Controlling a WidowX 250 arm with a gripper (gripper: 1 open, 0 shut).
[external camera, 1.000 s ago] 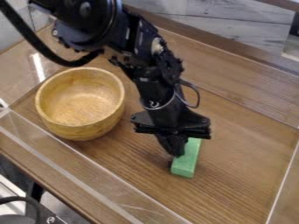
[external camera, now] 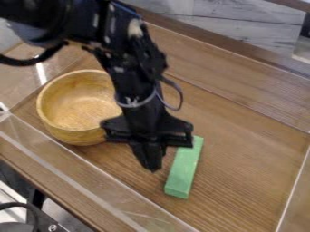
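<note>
My black gripper (external camera: 150, 156) hangs low over the wooden table, in front of a round tan bowl and partly covering its right side. The bowl (external camera: 61, 104) sits at the left. A green rectangular block (external camera: 183, 168) lies flat on the table just right of the gripper's tip. The fingers appear close together, with nothing visible between them.
The wooden table (external camera: 248, 145) has free room at the right. A pale panelled wall (external camera: 255, 23) stands behind it. A dark cable shows at the lower left.
The gripper has moved left and a little up, away from over the green block toward the bowl. The green block now shows more fully.
</note>
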